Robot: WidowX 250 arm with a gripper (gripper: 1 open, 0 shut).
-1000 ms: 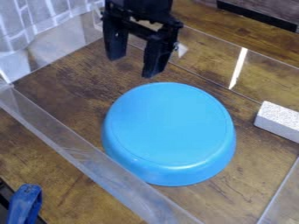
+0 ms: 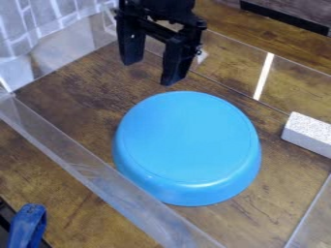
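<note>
The black gripper (image 2: pixel 153 58) hangs at the top centre of the view, above a large round blue object (image 2: pixel 188 145) lying on the wooden surface. Its two fingers (image 2: pixel 131 44) point down and stand apart, with nothing visible between them.
A white block (image 2: pixel 308 133) lies at the right. A small pale object (image 2: pixel 199 54) sits behind the gripper. A blue item (image 2: pixel 29 225) is at the lower left. Clear plastic walls (image 2: pixel 91 170) border the area. The wood left of the blue object is bare.
The gripper has shifted very slightly over the last second. The objects on the surface have not moved.
</note>
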